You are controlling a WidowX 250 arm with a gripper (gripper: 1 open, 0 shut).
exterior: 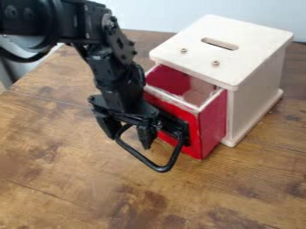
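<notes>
A pale wooden box (pixel 249 98) with a slot in its top stands at the right, its red drawer (pixel 208 130) pulled part way out toward the left, the inside visible from above. My black gripper (pixel 146 132) is at the drawer's front face, low and close against it, with a black looped bar below it. Whether the fingers are apart or closed, and whether they hold anything, is hard to make out.
The wooden tabletop (pixel 60 179) is clear to the left and in front of the box. A white wall (pixel 156 13) is behind the table.
</notes>
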